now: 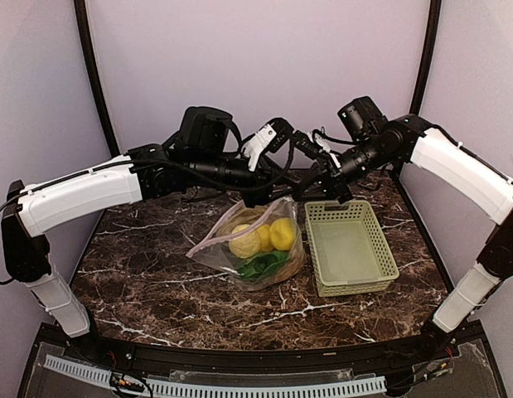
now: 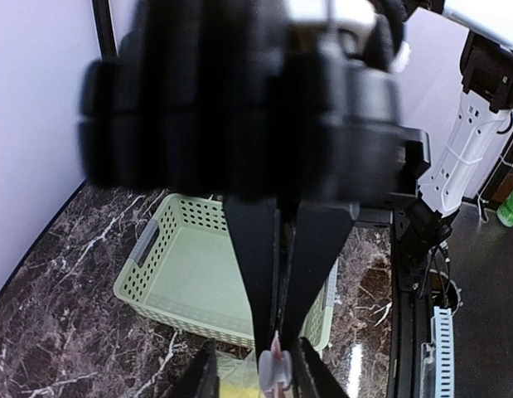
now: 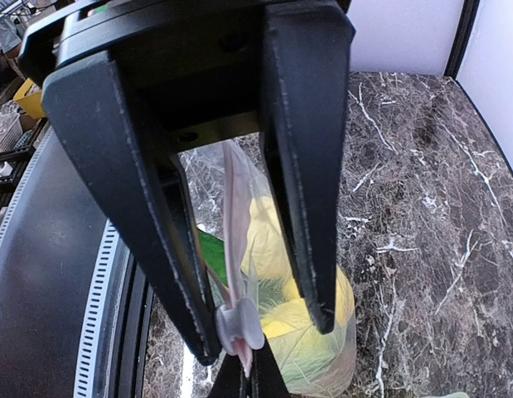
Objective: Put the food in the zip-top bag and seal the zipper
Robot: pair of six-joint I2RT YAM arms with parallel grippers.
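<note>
The clear zip top bag [image 1: 293, 259] stands on the marble table, holding yellow food [image 1: 282, 234], a paler round piece [image 1: 244, 241] and green leaves [image 1: 263, 264]. Its pink zip strip [image 1: 231, 235] slants along the mouth, which looks partly open. At the strip's right end, my right gripper is shut on the bag's corner beside the whitish zipper slider [image 3: 239, 325]. My left gripper stands part open astride that slider, one finger [image 2: 200, 375] on each side. In the top view both fingertip pairs are largely hidden by the arms.
An empty pale-green basket [image 1: 351, 249] stands just right of the bag. Both wrists crowd closely together above the bag's right corner. The marble table [image 1: 148, 274] is bare to the left and in front.
</note>
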